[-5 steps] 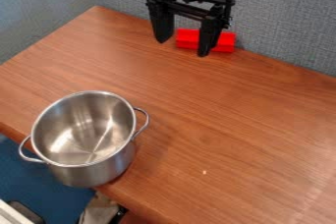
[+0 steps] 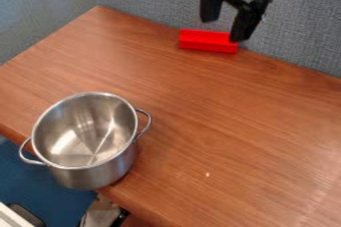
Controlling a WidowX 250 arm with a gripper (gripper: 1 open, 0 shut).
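My black gripper (image 2: 226,15) hangs open at the top middle, its fingers turned at an angle above a red rectangular block (image 2: 198,40). The block lies on the wooden table near the back wall, and nothing shows between the fingers. A steel pot (image 2: 76,145) with two handles stands at the table's front left and holds a thin streak or object that is unclear.
The wooden table (image 2: 246,141) is clear in the middle and on the right. A grey padded wall (image 2: 300,22) runs along the back. The table's edge drops to a blue area at the lower left.
My gripper has risen toward the back and right and turned from side-on to angled, uncovering more of the red block. The block and pot stay in place.
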